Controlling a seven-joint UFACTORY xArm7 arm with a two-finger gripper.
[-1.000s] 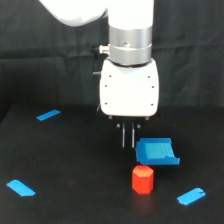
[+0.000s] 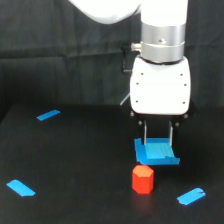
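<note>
My white gripper [image 2: 158, 131] hangs in the right half of the view, its two thin fingers apart, over a blue open tray [image 2: 160, 158]. Nothing shows between the fingers. In front of the tray stands a red hexagonal block [image 2: 142, 179].
Flat blue pieces lie on the black surface: one [image 2: 21, 188] at the front left, one [image 2: 48, 114] at the back left, one [image 2: 191, 196] at the front right. The middle and left of the surface are mostly clear.
The gripper has moved right, from left of the tray to above it, and its fingers stand farther apart. The tray and block look unmoved.
</note>
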